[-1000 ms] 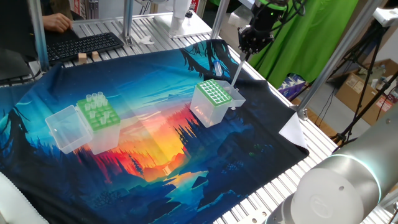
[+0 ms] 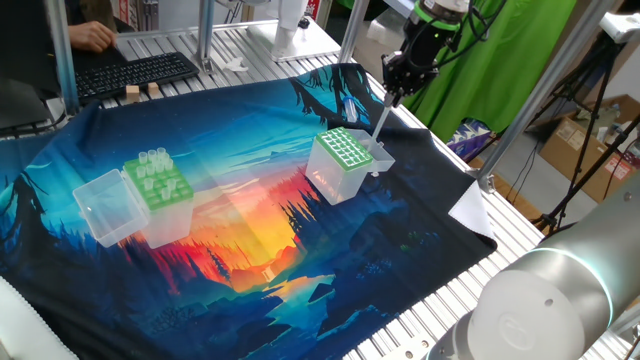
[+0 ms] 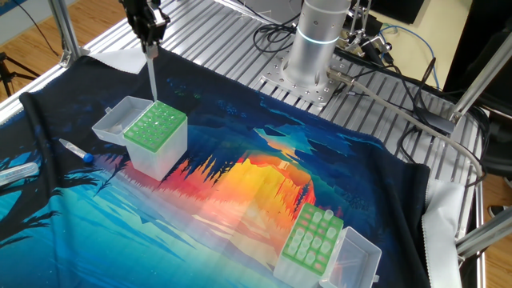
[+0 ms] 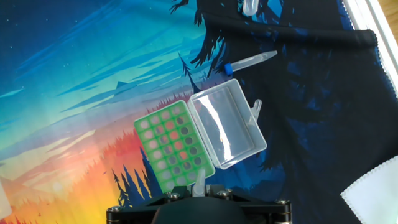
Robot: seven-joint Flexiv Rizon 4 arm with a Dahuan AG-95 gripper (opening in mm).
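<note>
My gripper [image 2: 392, 97] is shut on a long, narrow, translucent pipette tip [image 3: 152, 78], which points downward. In exterior view 2 the tip's lower end appears close to the back edge of a box with a green perforated rack [image 3: 156, 124]; whether they touch is unclear. The wrist view shows a short piece of the held tip [image 4: 199, 184] by the rack's near corner. No tips stand in this rack's holes [image 4: 174, 143], and its clear lid [image 4: 227, 124] is folded open. A second green-topped box [image 2: 158, 185] holds several clear tips, also with its lid open.
A clear tube with a blue cap [image 4: 252, 63] lies on the printed cloth near the empty rack. Another clear item [image 3: 18, 173] lies farther left in exterior view 2. Open cloth [image 2: 250, 190] separates the two boxes. A metal post [image 2: 207, 40] stands at the table's edge.
Over the last second my gripper has lowered slightly and tilted a little, with the tip still in it. Both boxes have stayed in place.
</note>
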